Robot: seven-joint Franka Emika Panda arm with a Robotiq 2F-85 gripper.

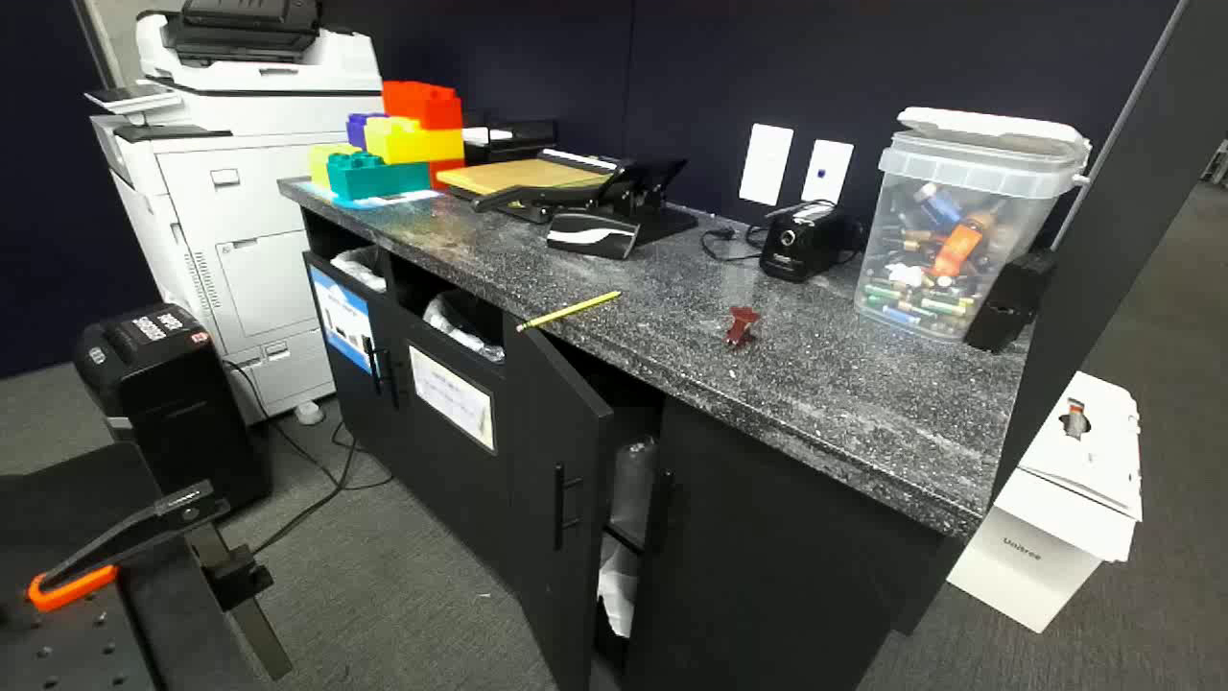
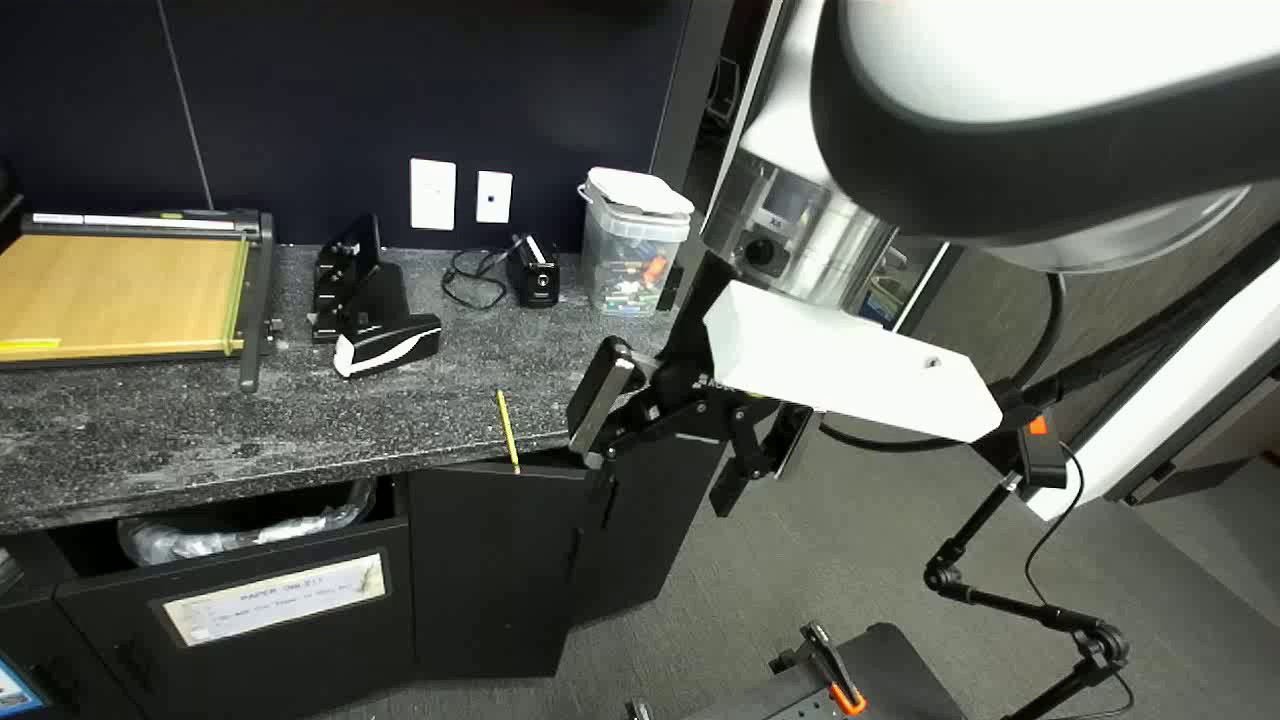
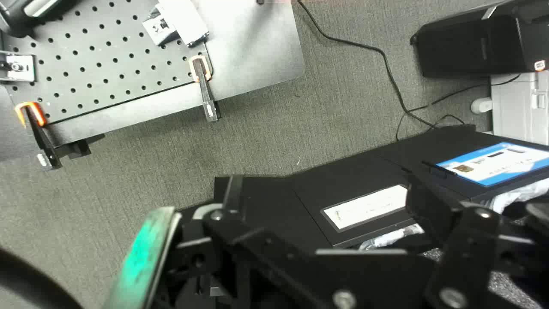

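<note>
My gripper (image 2: 655, 478) is open, its two fingers apart with nothing held between them. It hangs high in front of the counter, well away from its edge and the partly open cabinet door (image 1: 560, 507). In the wrist view the finger linkages spread across the bottom, over the cabinet fronts. On the dark speckled counter (image 1: 679, 301), a yellow pencil (image 1: 570, 310) lies with one end at the front edge, by the top of that door. A dark red clip (image 1: 742, 326) rests farther right in exterior view 1; I cannot make it out in exterior view 2.
A clear tub of batteries (image 1: 973, 225), a black pencil sharpener (image 1: 799, 242), a stapler (image 1: 594, 234) and a paper cutter (image 2: 114, 288) stand on the counter. Toy blocks (image 1: 414, 142) occupy its far end. A perforated table (image 3: 103, 62) faces the cabinets across open floor.
</note>
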